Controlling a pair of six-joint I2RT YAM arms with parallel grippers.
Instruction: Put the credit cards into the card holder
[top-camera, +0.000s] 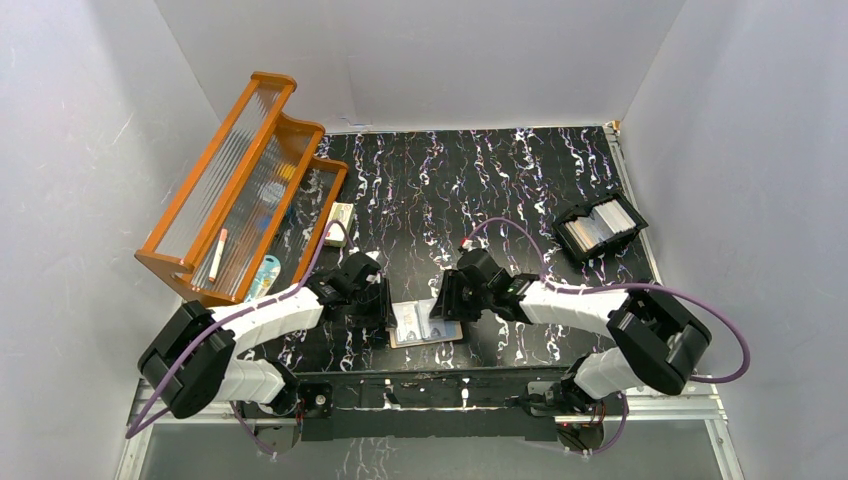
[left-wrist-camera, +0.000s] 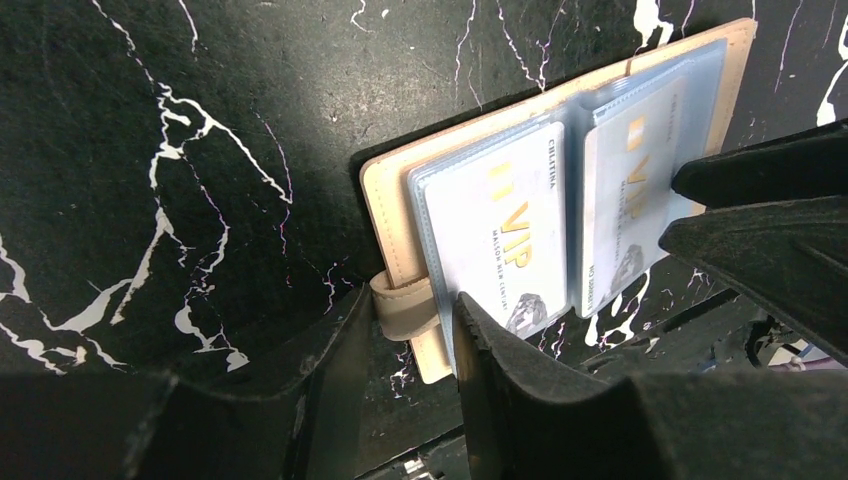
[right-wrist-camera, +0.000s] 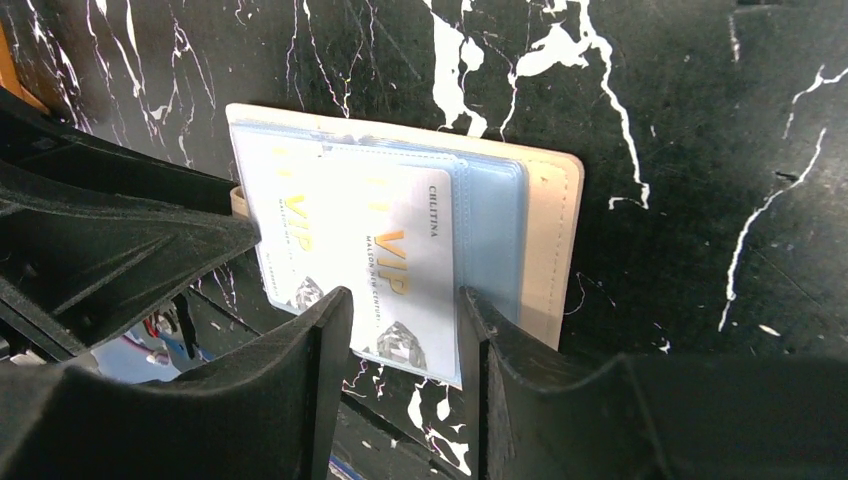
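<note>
The beige card holder (left-wrist-camera: 392, 205) lies open on the table near the front edge, with clear blue sleeves carrying white VIP cards (left-wrist-camera: 515, 220). My left gripper is at the holder's left end, fingers part open around its edge and beige strap (left-wrist-camera: 405, 305); whether it grips is unclear. My right gripper stands open over the right-hand card (right-wrist-camera: 405, 260), one finger near that card's right edge.
A wooden rack (top-camera: 270, 130) stands at the left with a small box (top-camera: 338, 222) beside it. A black tray of cards (top-camera: 600, 227) sits at the right. The middle of the table behind the grippers is clear.
</note>
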